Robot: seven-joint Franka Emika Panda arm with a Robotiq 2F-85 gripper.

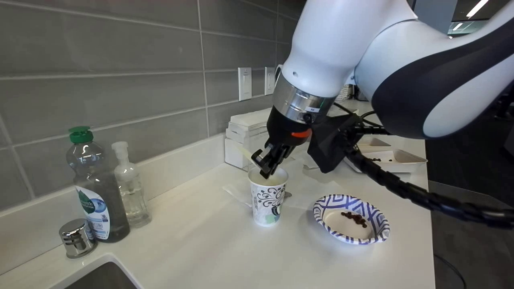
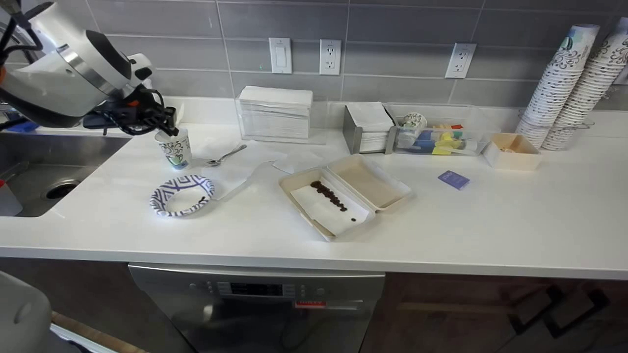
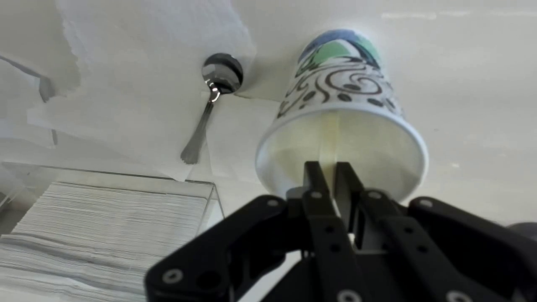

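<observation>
A patterned paper cup (image 1: 268,202) stands upright on the white counter. Over its mouth is my gripper (image 1: 266,167), angled downward, its fingertips at about rim height. The wrist view shows the fingers shut on a thin, pale, translucent stick (image 3: 329,136), whose lower part reaches into the cup (image 3: 347,90). The other end of the stick (image 1: 246,155) pokes out up and left of the fingers. What kind of utensil it is, I cannot tell. Whatever lies at the cup's bottom is hard to make out.
A blue-patterned bowl (image 1: 350,234) with small dark pieces sits beside the cup. A metal spoon (image 3: 204,121) lies on paper sheets near a clear napkin holder (image 2: 276,114). Further along is an open takeout box (image 2: 329,203). A soap bottle (image 1: 98,192) stands by the sink.
</observation>
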